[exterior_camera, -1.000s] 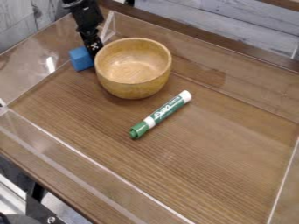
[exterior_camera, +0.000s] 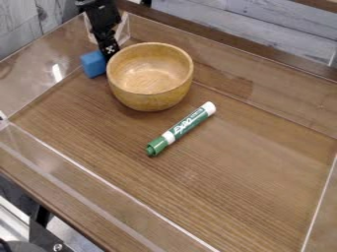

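My gripper reaches down from the top left, just behind and left of a tan bowl, over a small blue object. The gripper is open; its fingertips are partly hidden by the bowl and blue object, so what lies between them is unclear. A green and white cylinder lies diagonally in front of the bowl, to its right.
The wooden table is clear across the front and right. A white slatted surface lies beyond the back edge, and the table's left edge runs near the blue object.
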